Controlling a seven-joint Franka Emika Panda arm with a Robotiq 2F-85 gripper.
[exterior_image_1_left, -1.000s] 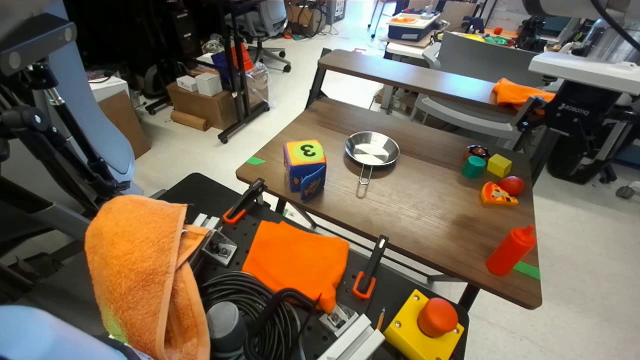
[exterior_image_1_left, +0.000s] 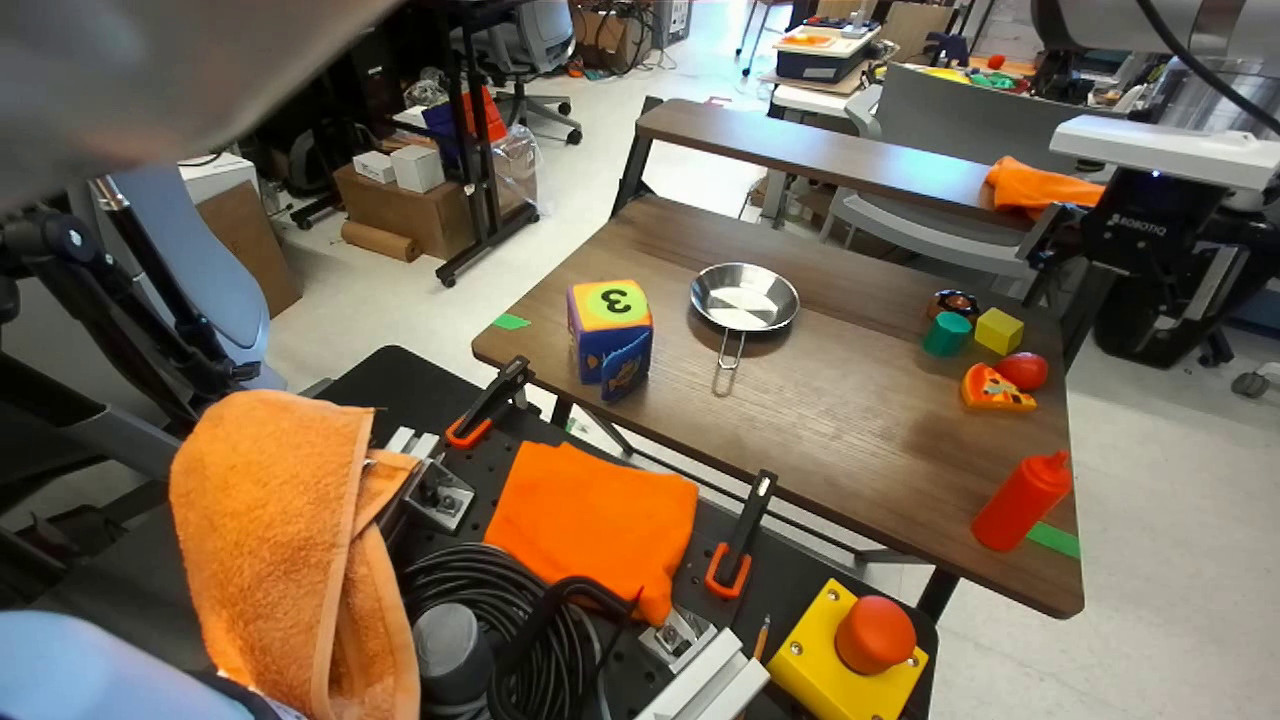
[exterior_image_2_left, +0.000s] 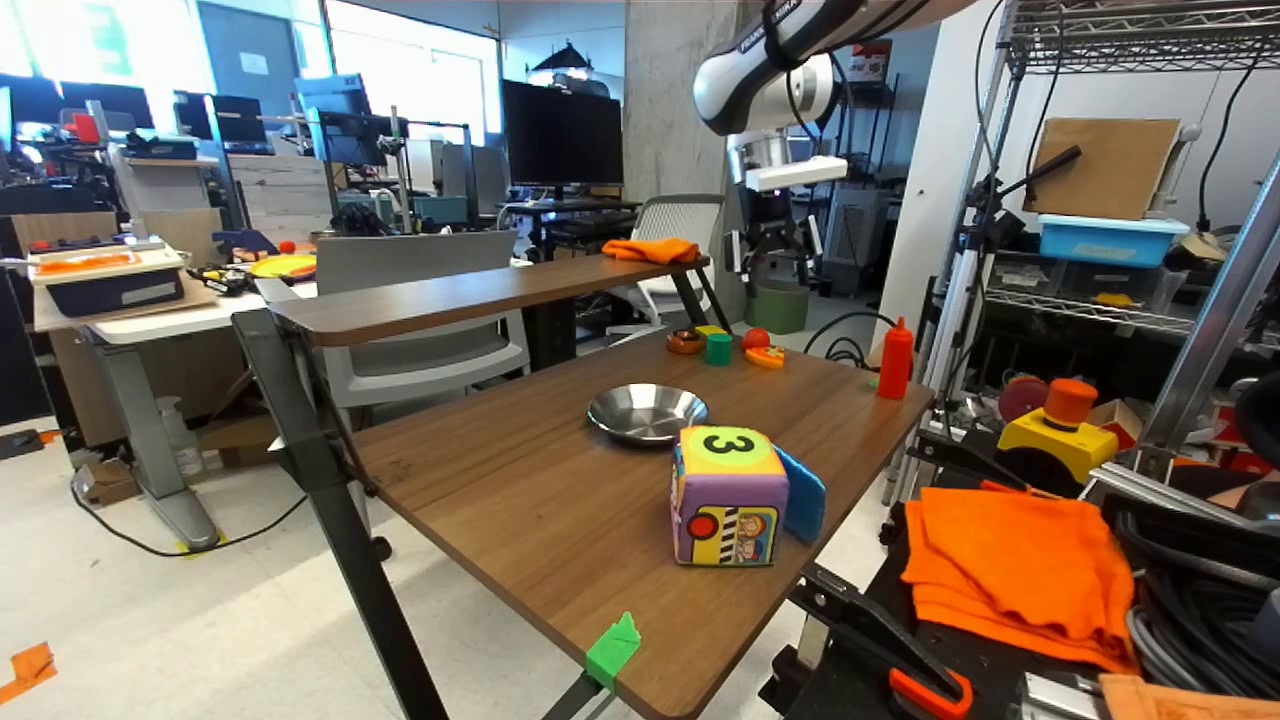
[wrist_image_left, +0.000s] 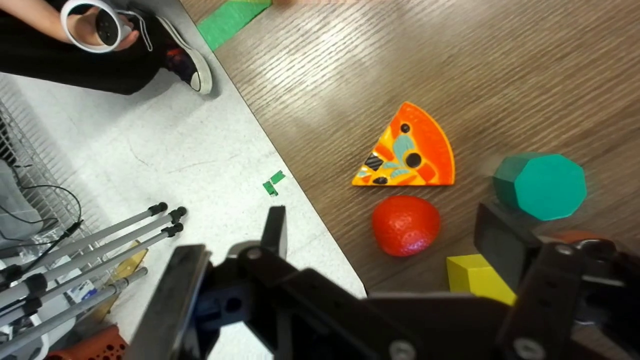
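Note:
My gripper (exterior_image_2_left: 781, 266) hangs open and empty beyond the far right end of the table, above table height in the second exterior view. In the wrist view, a toy pizza slice (wrist_image_left: 414, 150), a red ball-like toy fruit (wrist_image_left: 406, 224), a green prism block (wrist_image_left: 549, 185) and a yellow block (wrist_image_left: 478, 276) lie below and around its spread fingers. The right finger partly covers the yellow block and a brownish round object (exterior_image_1_left: 954, 305) beside it. Farther along the table are a metal pan (exterior_image_1_left: 746, 298), a soft number cube (exterior_image_1_left: 609, 336) and a red squeeze bottle (exterior_image_1_left: 1022, 502).
A raised shelf (exterior_image_2_left: 480, 294) runs along the table's back edge, with an orange cloth (exterior_image_2_left: 651, 250) on it. Clamps and a yellow box with a red button (exterior_image_1_left: 849, 660) stand in front. Bare tabletop lies between pan and bottle.
My gripper has shifted slightly left and down in the first exterior view. The tabletop objects look unmoved.

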